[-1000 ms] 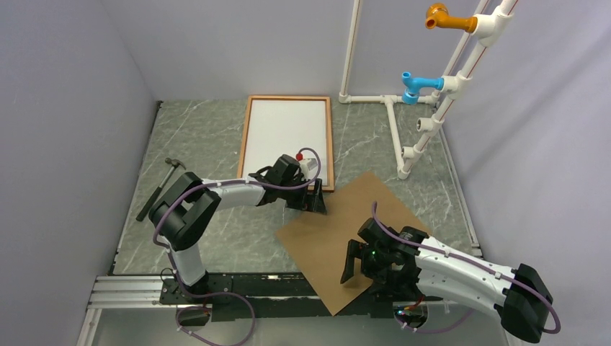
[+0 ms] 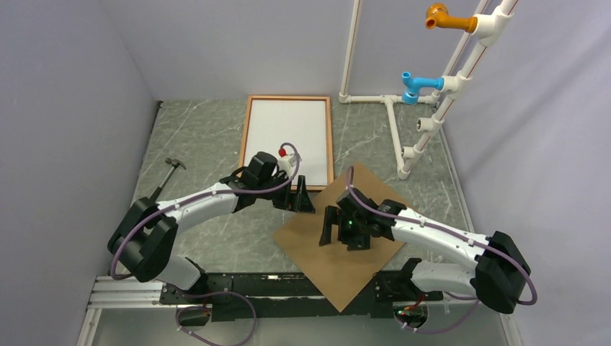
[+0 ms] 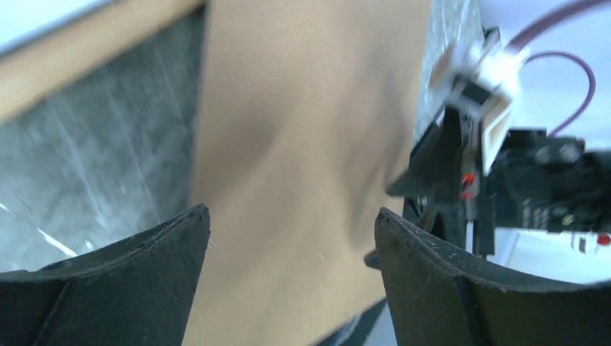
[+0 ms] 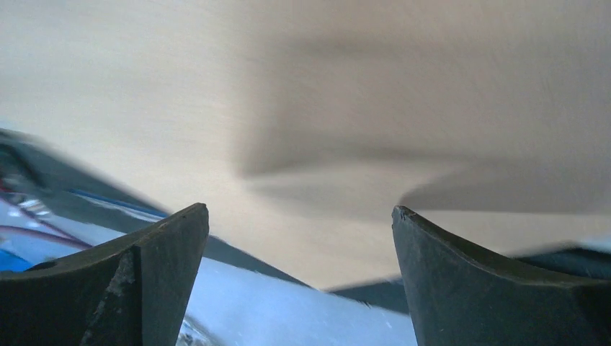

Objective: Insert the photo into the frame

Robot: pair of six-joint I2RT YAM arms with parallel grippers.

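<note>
A wooden frame (image 2: 247,122) with a white inner panel lies flat at the back centre. A brown square sheet (image 2: 310,249) lies askew in front of it, to the right, reaching over the table's front edge; it also fills much of the left wrist view (image 3: 302,108) and the right wrist view (image 4: 346,94). My left gripper (image 2: 297,205) stands open over the sheet's left corner near the frame's lower edge, nothing between its fingers. My right gripper (image 2: 337,231) is open low over the middle of the sheet, nothing visible between its fingers. I cannot tell which face of the sheet shows.
A hammer (image 2: 170,162) lies at the left. White PVC piping (image 2: 396,137) with orange and blue fittings stands at the back right. Bare marble table (image 2: 202,130) shows left of the frame.
My right arm has moved up and left across the sheet. My left gripper has shifted slightly left. The brown sheet has shifted a little toward the left and back.
</note>
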